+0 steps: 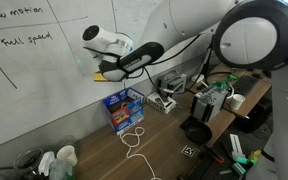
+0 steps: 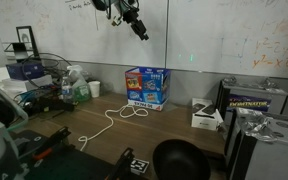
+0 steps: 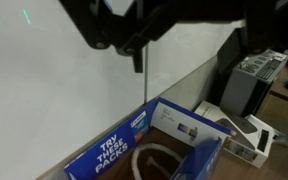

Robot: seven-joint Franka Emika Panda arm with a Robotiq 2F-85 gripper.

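My gripper (image 2: 139, 34) hangs high above an open blue box (image 2: 146, 86), near the whiteboard. In the wrist view the gripper's dark fingers (image 3: 137, 58) are blurred, partly apart, and nothing shows held between them. Printed with "TRY THESE PACKS", the box (image 3: 112, 150) stands below with its top open. A pale looped strip, perhaps a cable or band, lies inside the box (image 3: 156, 152); its full shape is hidden by the box walls.
A white cable (image 1: 136, 143) curls on the table in front of the box. A black pan (image 2: 181, 160) sits nearer the front. Metal cases (image 2: 252, 100) and a white carton (image 2: 206, 117) stand to the right. Bare table (image 2: 104, 140) shows left of the pan.
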